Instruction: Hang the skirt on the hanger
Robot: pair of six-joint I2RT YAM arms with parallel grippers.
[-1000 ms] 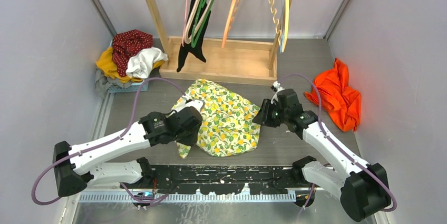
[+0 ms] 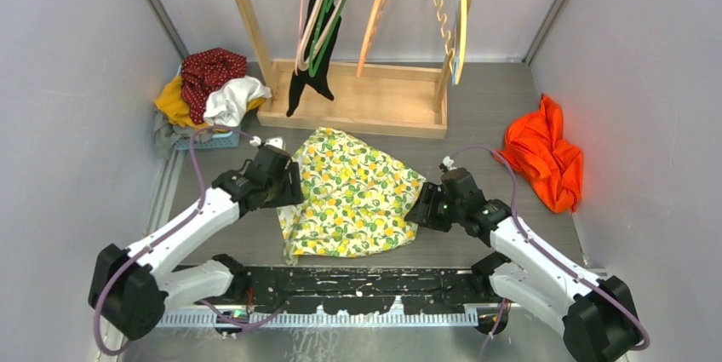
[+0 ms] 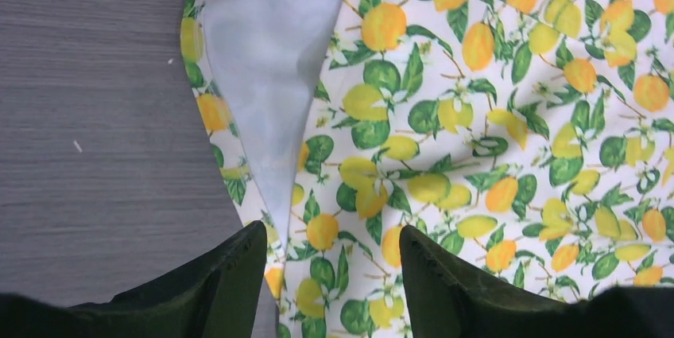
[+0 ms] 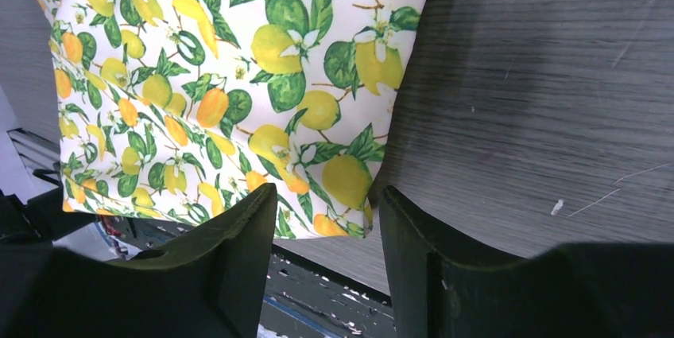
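Note:
The skirt (image 2: 353, 196), white with a lemon and orange print, lies spread on the grey floor between the two arms. Along its left side the plain pale inside (image 3: 266, 75) shows where the cloth is turned over. My left gripper (image 2: 298, 183) is over that left edge, open, its fingers (image 3: 230, 274) apart above the cloth. At the lower right corner of the skirt, my right gripper (image 2: 420, 209) stands open; the corner (image 4: 346, 215) shows between its fingers, not clamped. Several hangers hang from the rack, among them a green hanger (image 2: 328, 30) and an orange hanger (image 2: 376, 13).
The wooden rack base (image 2: 383, 94) stands behind the skirt, with a black garment (image 2: 315, 77) hanging over it. A blue basket (image 2: 223, 140) of clothes is at the back left. Crumpled orange cloth (image 2: 545, 158) lies at the right wall.
My left gripper has moved back from the lower left of the skirt and slightly left. The right one shifted toward the front corner. The skirt's lower edge spread a little.

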